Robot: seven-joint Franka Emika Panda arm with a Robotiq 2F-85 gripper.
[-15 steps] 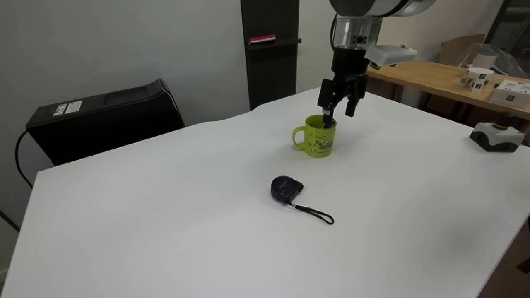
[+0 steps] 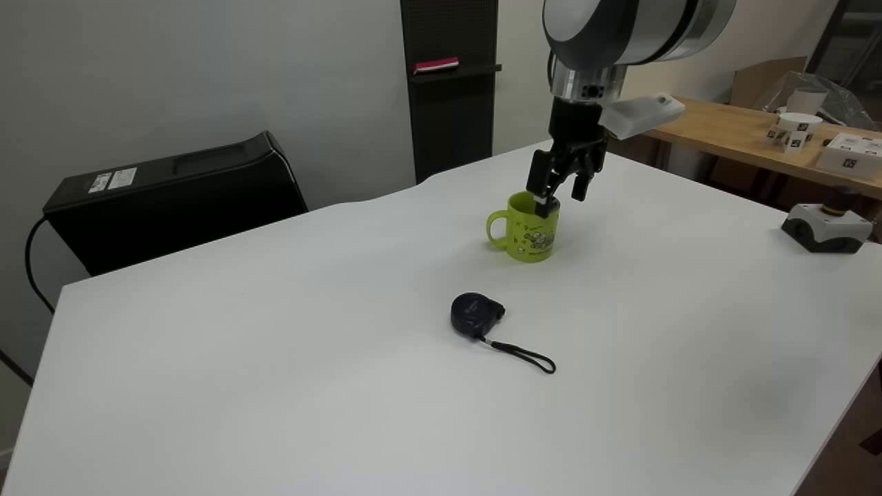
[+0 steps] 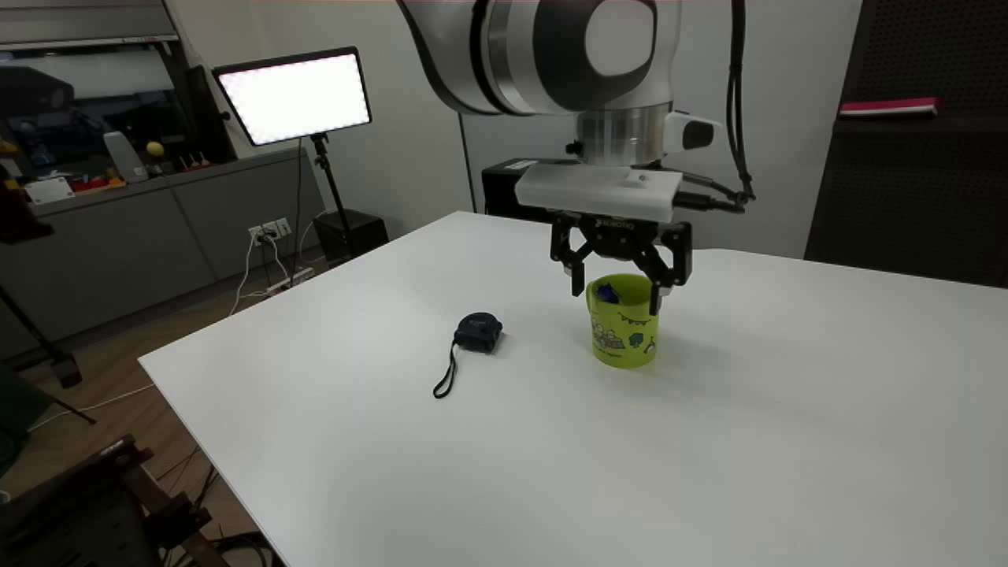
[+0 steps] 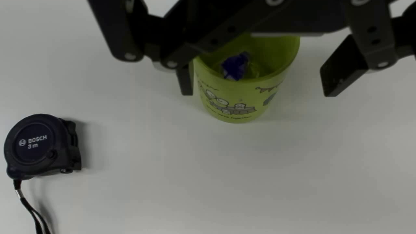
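A lime-green mug with printed pictures stands upright on the white table. Inside it lies something small, blue and shiny, perhaps a wrapped item. My gripper is open above the mug, its two fingers spread about as wide as the rim and nothing held between them. In the wrist view one finger comes close to the mug's left side, while the other finger stands clear to its right. Whether a finger touches the mug, I cannot tell. The mug's handle points left in exterior view 1.
A dark Bosch tape measure with a black wrist strap lies on the table apart from the mug. At the table's far right sits a grey-and-black switch box. Wide stretches of the white table are bare.
My gripper has come down slightly toward the mug and tilted a little. The mug and tape measure have stayed where they were.
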